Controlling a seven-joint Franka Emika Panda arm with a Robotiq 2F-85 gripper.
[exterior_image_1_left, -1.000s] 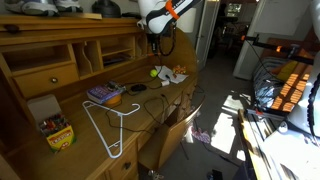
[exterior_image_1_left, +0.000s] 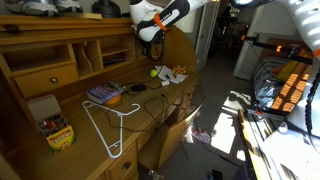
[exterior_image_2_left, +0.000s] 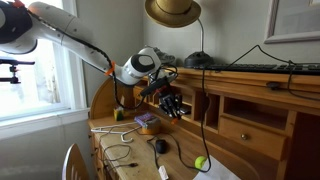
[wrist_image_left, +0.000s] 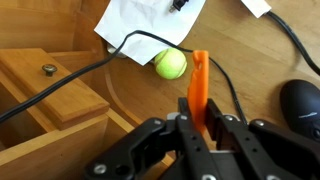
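My gripper is shut on a slim orange object (wrist_image_left: 199, 82), which sticks out past the fingers in the wrist view. What exactly it is, I cannot tell. The gripper (exterior_image_1_left: 150, 50) hangs above the far end of the wooden desk, in front of the hutch, as the other exterior view also shows. Beneath it on the desktop lie a yellow-green ball (wrist_image_left: 171, 64), a white sheet (wrist_image_left: 148, 18) and a black mouse (wrist_image_left: 301, 104). The held object is too small to make out in the exterior views.
A white hanger (exterior_image_1_left: 113, 125) lies on the near desktop beside a box of colourful items (exterior_image_1_left: 56, 130). A purple-and-orange item (exterior_image_2_left: 148, 124) stands behind the mouse. Black cables cross the desk. The wooden hutch (exterior_image_2_left: 250, 134) borders it with open cubbies and drawers.
In exterior view 1 the arm and gripper have shifted a little to the left, over the desk. The things on the desk have not moved.
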